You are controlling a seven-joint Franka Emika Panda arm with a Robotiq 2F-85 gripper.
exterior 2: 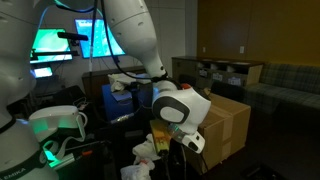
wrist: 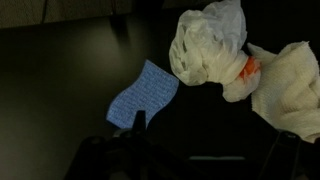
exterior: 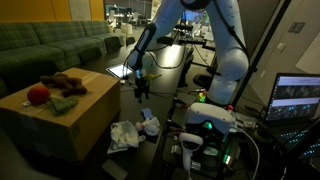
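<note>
My gripper (exterior: 142, 96) hangs above the dark table, its fingers apart with nothing seen between them. In the wrist view its dark fingers show along the bottom edge. A blue cloth (wrist: 145, 95) lies flat on the table ahead of them, left of centre. Right of it sits a crumpled white plastic bag (wrist: 208, 45) with an orange patch. A cream towel (wrist: 290, 92) is bunched at the right edge. From the first exterior view, the towel (exterior: 125, 135) and the bag (exterior: 151, 125) lie below and nearer than the gripper.
A cardboard box (exterior: 60, 128) stands to the left, bearing a red ball (exterior: 38, 95) and a brown soft toy (exterior: 65, 83). A small pale flat object (exterior: 114, 170) lies near the front. Dark bare table shows at left in the wrist view.
</note>
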